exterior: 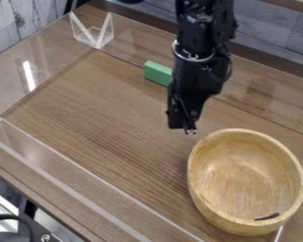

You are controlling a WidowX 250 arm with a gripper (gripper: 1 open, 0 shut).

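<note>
The black gripper [182, 123] hangs over the wooden table, shut, with nothing visible between its fingers, just above and left of a large tan bowl [245, 168]. A small green block [158, 73] lies at the back, partly hidden behind the arm. A small dark piece lies inside the bowl near its lower right.
The table's left and middle [91, 142] are clear. Clear plastic brackets stand at the back left and left edge. A wall borders the table at the back.
</note>
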